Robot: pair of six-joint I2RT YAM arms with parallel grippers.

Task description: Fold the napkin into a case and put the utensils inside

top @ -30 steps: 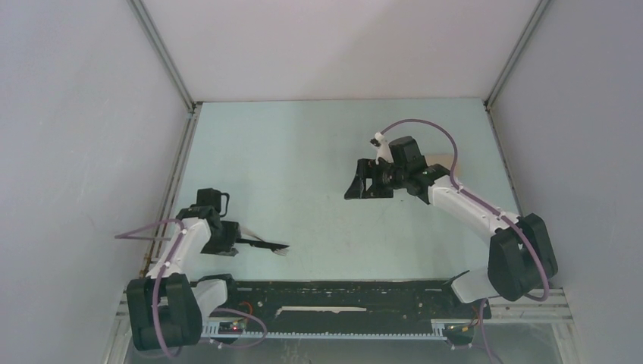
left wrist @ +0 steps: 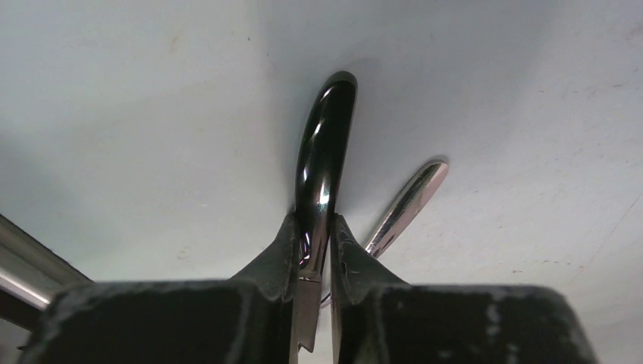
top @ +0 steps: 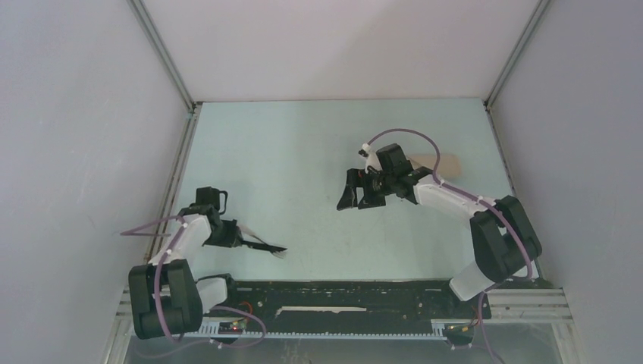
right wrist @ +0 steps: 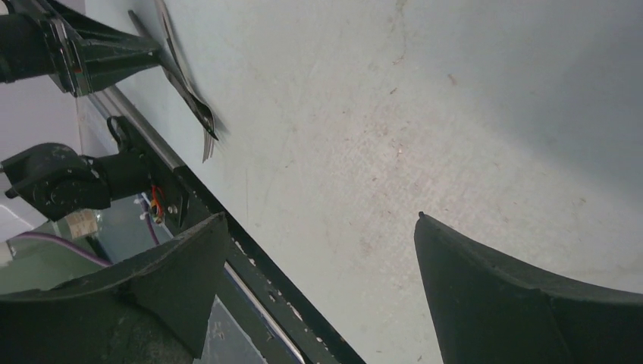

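Observation:
A shiny knife (left wrist: 327, 144) lies on the pale table with my left gripper shut on its handle, near the blade. Its blade (top: 261, 246) crosses the fork in the top view. Beside the knife, at an angle, lies the fork (left wrist: 413, 201); its tines (top: 279, 253) show in the top view, while my left fingers cover them in the left wrist view. My right gripper stands open over bare table with nothing between its fingers. At the back right, a folded beige cloth, perhaps the napkin (top: 447, 164), is partly covered by the right arm.
The middle of the table (top: 318, 250) is clear. A dark rail (top: 326, 294) runs along the front edge. Close to my left gripper, a metal side rail (top: 179, 163) borders the table.
My left fingers have closed on the knife handle. The right arm has shifted left and slightly toward the front, still open.

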